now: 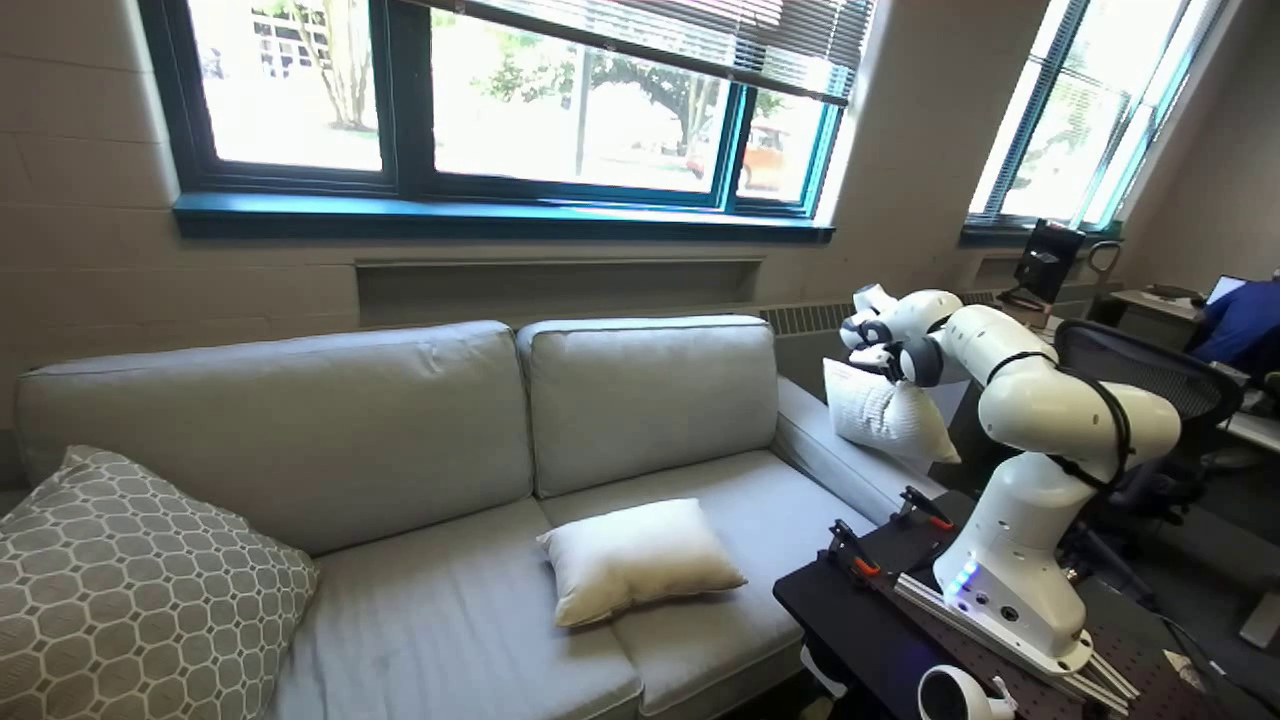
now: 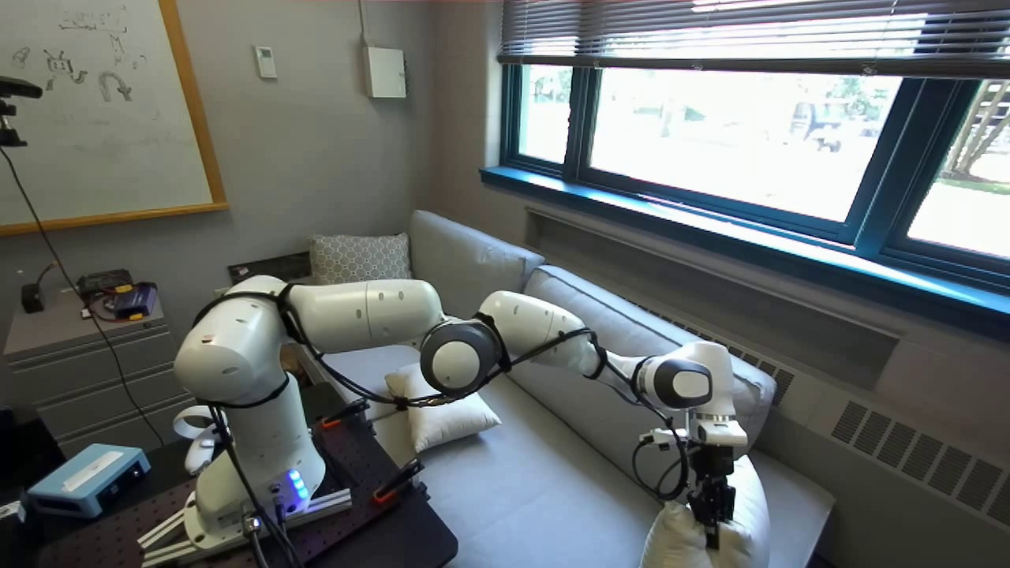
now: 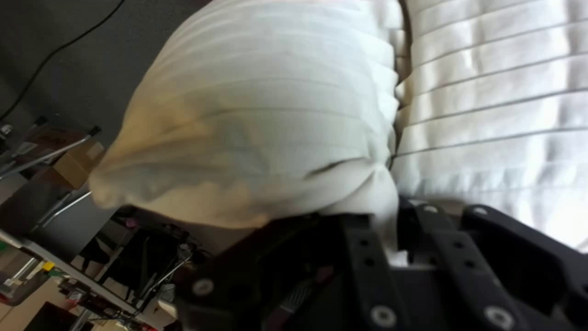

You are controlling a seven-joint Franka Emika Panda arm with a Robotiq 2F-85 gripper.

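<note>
A white ribbed pillow (image 1: 882, 414) hangs from my gripper (image 1: 882, 364) beside the sofa's right armrest. In the wrist view my gripper is shut on a pinched fold of that pillow (image 3: 259, 105), whose fabric bulges on both sides of the fingers (image 3: 368, 259). The second exterior view has the gripper (image 2: 712, 525) pointing down into the pillow (image 2: 748, 502) at the lower right. On the grey sofa (image 1: 444, 588) lies a cream pillow (image 1: 642, 558), apart from the gripper.
A patterned grey pillow (image 1: 132, 588) leans at the sofa's left end. The black table (image 1: 858, 624) under the arm carries clamps (image 1: 854, 552). An office chair (image 1: 1152, 372) stands behind the arm. The seat left of the cream pillow is clear.
</note>
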